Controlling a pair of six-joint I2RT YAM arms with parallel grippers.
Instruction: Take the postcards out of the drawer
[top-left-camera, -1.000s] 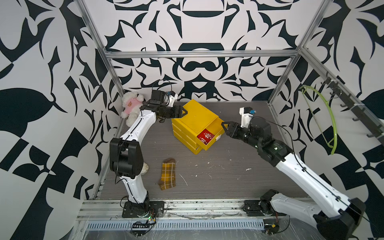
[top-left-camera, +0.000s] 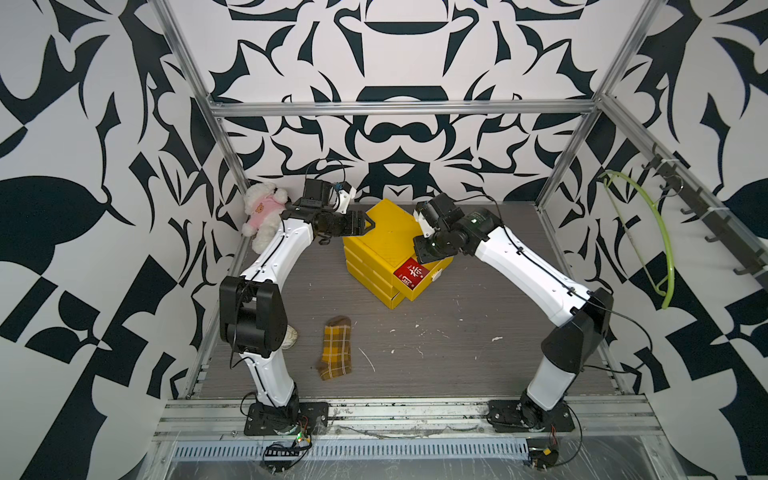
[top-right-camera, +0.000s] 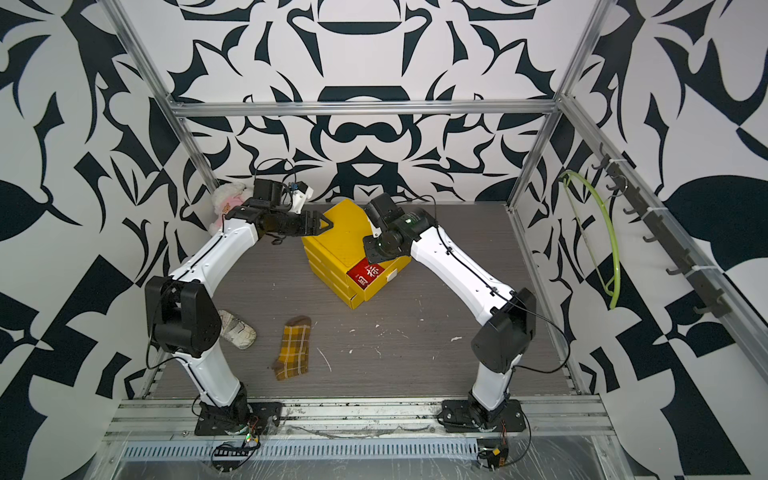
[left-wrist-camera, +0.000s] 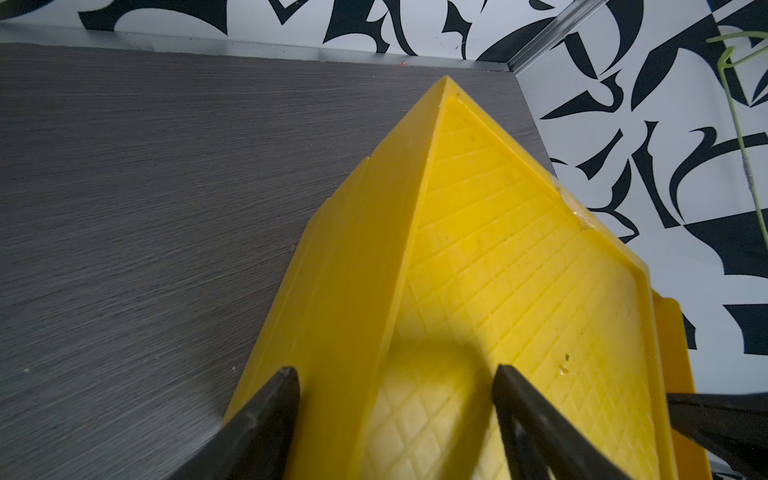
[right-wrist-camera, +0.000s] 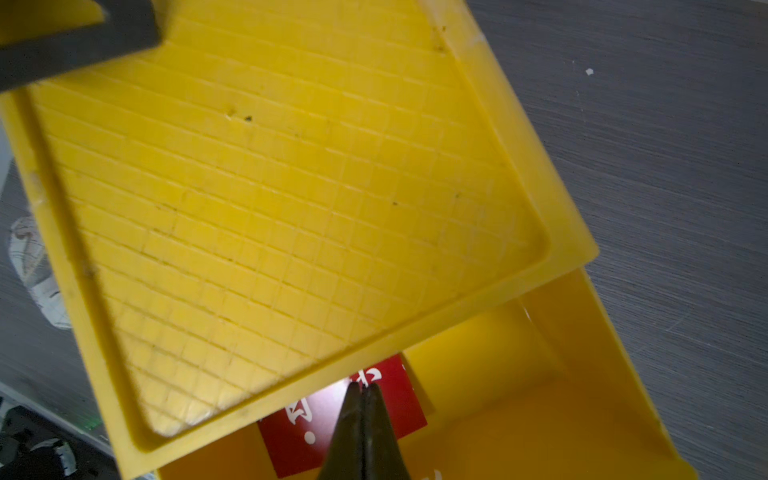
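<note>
A yellow chest (top-left-camera: 380, 240) stands in the middle of the table with its top drawer (right-wrist-camera: 572, 352) pulled out. Inside the drawer lies a red postcard (top-left-camera: 411, 273) with white lettering; in the right wrist view the card (right-wrist-camera: 296, 436) is partly covered by the chest's top and by my fingers. My right gripper points down over the drawer, shut, with nothing visible between its fingers. At the chest's far left edge, my left gripper is parted, one finger beside the side wall and the other over the top. Contact there cannot be told.
A plaid sock (top-left-camera: 335, 349) lies in front left. A white plush toy (top-left-camera: 264, 214) sits at the back left, and a pale shoe-like item (top-right-camera: 237, 329) is near the left arm. Open table lies right and in front of the chest.
My right gripper has moved left and over the drawer, and its fingers, parted a second ago, are now together. The left arm, chest and card look unmoved.
</note>
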